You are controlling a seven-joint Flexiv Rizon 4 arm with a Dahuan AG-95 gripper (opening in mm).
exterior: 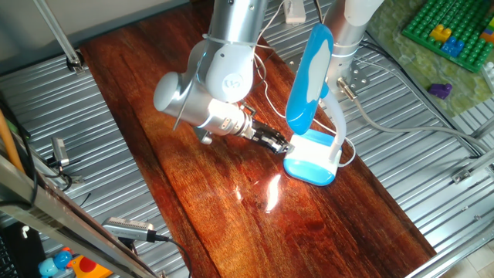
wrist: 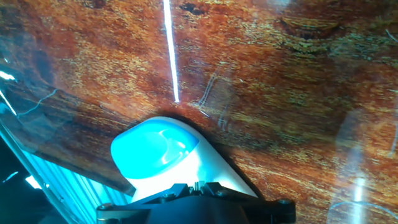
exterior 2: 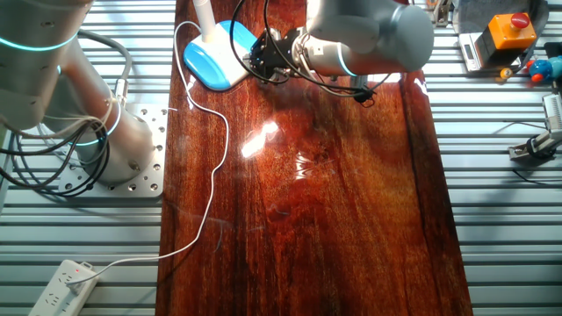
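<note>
A blue-and-white desk lamp stands on the wooden table; its blue lamp head point(exterior: 310, 77) rises over the base point(exterior: 311, 171). My gripper point(exterior: 287, 147) reaches in low from the left, with its tips at the edge of that base, beside the white part. From the other side, the gripper point(exterior 2: 248, 61) is again at the rim of the lamp base point(exterior 2: 207, 67). In the wrist view the black fingers come together at the bottom centre, and the gripper looks shut, with nothing visible between the tips. The lamp base point(wrist: 154, 150) lies just beyond; whether they touch is unclear.
A white cable point(exterior 2: 213, 180) runs from the lamp across the table to a power strip point(exterior 2: 61, 290). Bare wood point(exterior 2: 351, 228) fills most of the tabletop. My own arm's base point(exterior 2: 132, 149) stands beside the table's edge.
</note>
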